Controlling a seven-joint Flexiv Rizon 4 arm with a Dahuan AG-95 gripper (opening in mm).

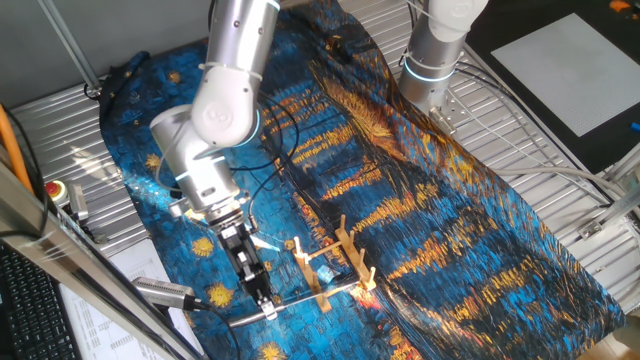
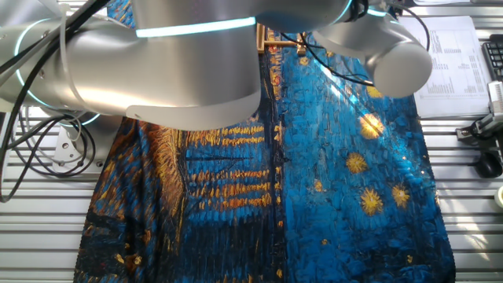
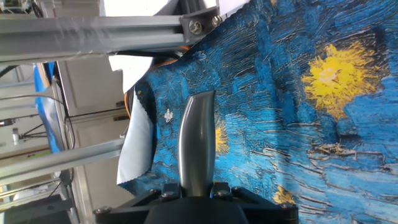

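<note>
In exterior view 1 my gripper (image 1: 266, 308) points down at the near side of the cloth, shut on a long, thin silver utensil (image 1: 244, 320). The utensil runs across the fingers, and its far part reaches toward a small wooden rack (image 1: 314, 280) with upright pegs. Whether metal and wood touch is unclear. From the wrist, the smooth, rounded metal handle (image 3: 196, 146) sticks out ahead of the gripper; the other end is hidden. Exterior view 2 shows only part of the wooden rack (image 2: 291, 45) behind the arm, with the gripper out of sight.
A blue and orange painted cloth (image 1: 450, 230) covers the table, with wide clear room right of the rack. A metal post (image 1: 95, 265), a grey cabled device (image 1: 163, 293) and a keyboard (image 1: 30, 315) lie on the left. My own arm's base (image 1: 428, 75) stands at the back.
</note>
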